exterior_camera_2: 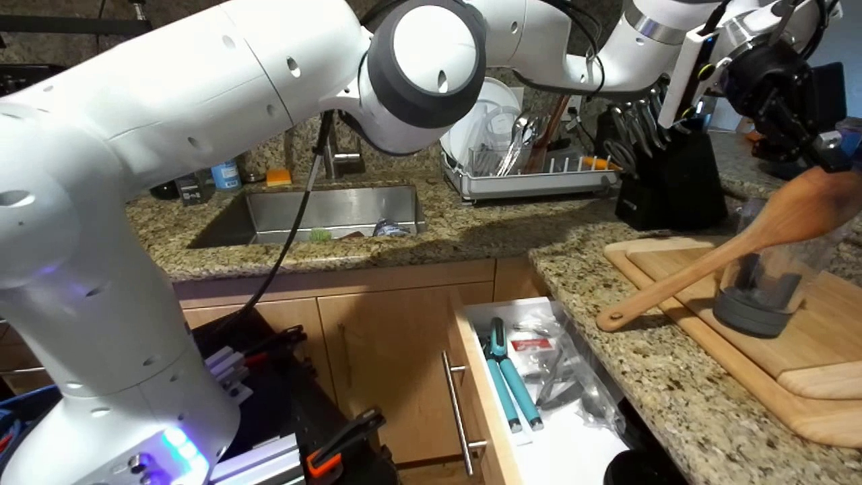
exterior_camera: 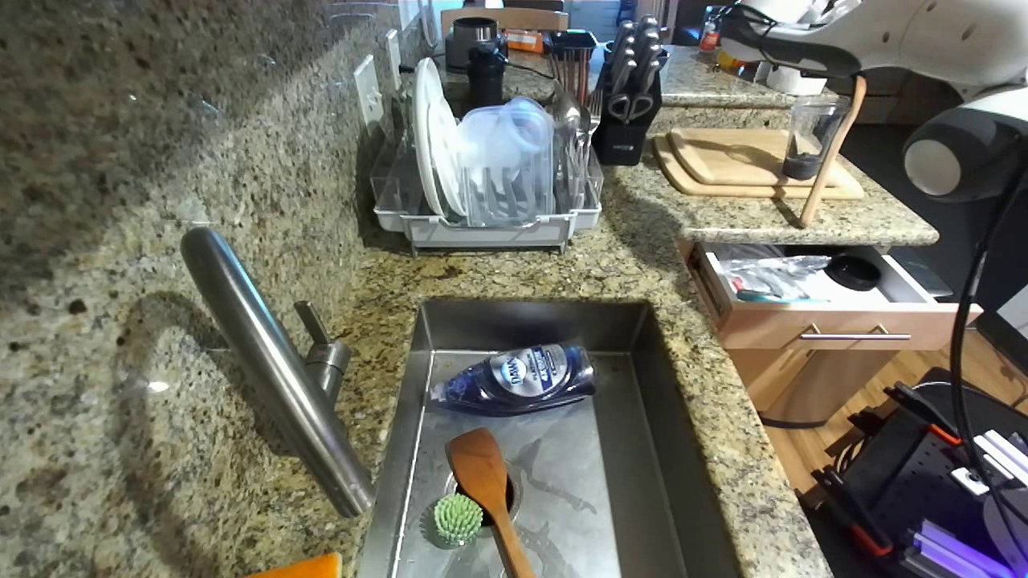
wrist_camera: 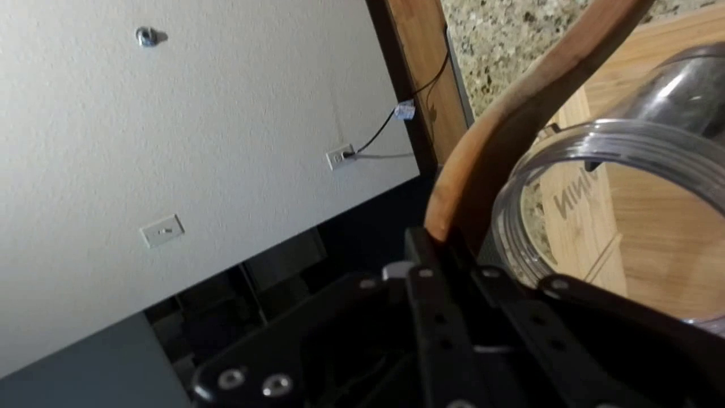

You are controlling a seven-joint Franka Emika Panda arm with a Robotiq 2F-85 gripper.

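Note:
My gripper is shut on the bowl end of a wooden spoon (exterior_camera_2: 695,271), above the right-hand counter. The spoon's handle slants down, its holed tip over the counter near the edge; contact with the stone cannot be told. Close beside the spoon stands a clear cup (exterior_camera_2: 755,307) with a dark grey base, on the cutting boards (exterior_camera_2: 808,384). From the wrist, the cup's open rim (wrist_camera: 612,129) shows just right of the fingers. In exterior view 1 the spoon (exterior_camera: 834,149) passes in front of the cup, and the arm hides the gripper.
An open drawer (exterior_camera: 838,313) juts out below the counter. Behind the boards stands a knife block (exterior_camera_2: 675,174), with a dish rack (exterior_camera: 487,231) left of it. In the sink (exterior_camera: 607,462) lie a soap bottle (exterior_camera: 530,376), a green brush (exterior_camera: 457,518) and a wooden spatula (exterior_camera: 482,472).

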